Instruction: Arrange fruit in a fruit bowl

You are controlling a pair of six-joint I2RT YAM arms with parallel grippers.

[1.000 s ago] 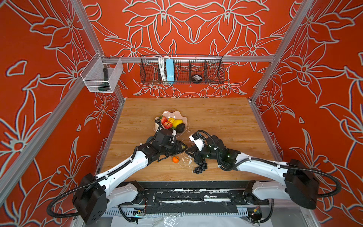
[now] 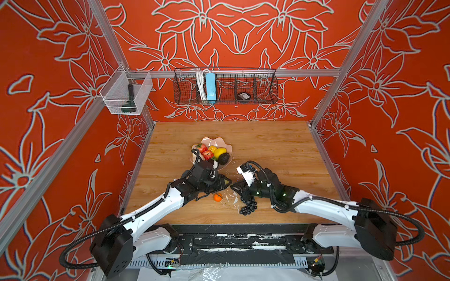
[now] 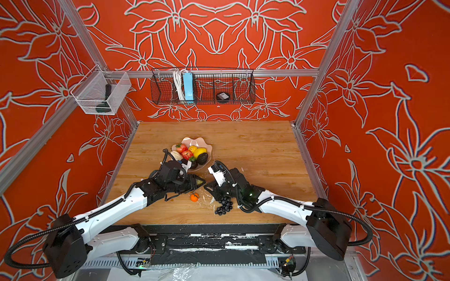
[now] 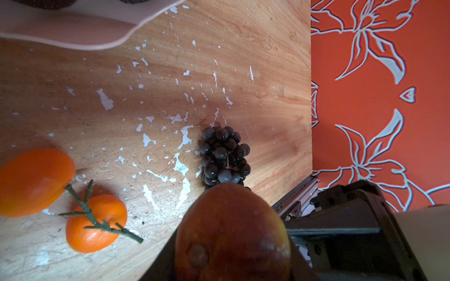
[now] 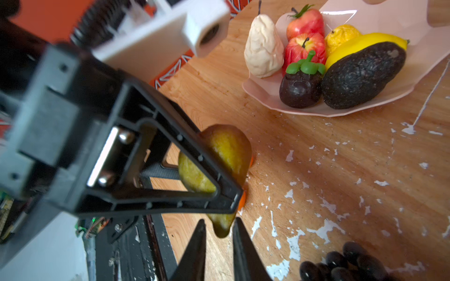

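My left gripper (image 2: 226, 182) is shut on a yellow-green and reddish-brown fruit, held above the table; in the left wrist view its rounded, reddish end (image 4: 232, 229) faces the camera. Part open, my right gripper points toward this fruit, its narrow fingertips (image 5: 199, 234) a small gap apart with the fruit's tapered tip just beyond. I cannot tell whether they touch it. The pink bowl (image 5: 262, 97) contains several fruits, among them an avocado (image 5: 365, 75) and a pale pear (image 5: 264, 46). Dark grapes (image 4: 225, 154) and two orange fruits (image 4: 35, 180) lie on the table.
Pale worn patches mark the wooden table (image 2: 281, 145), whose back and right side are clear. A black wire basket (image 2: 225, 89) hangs at the back wall, and a white mesh basket (image 2: 126, 96) at the left. Both arms work close together near the front.
The right gripper has shifted very slightly. The left arm with its fruit stays almost where it was, and the bowl, grapes and visible orange fruit have not moved.
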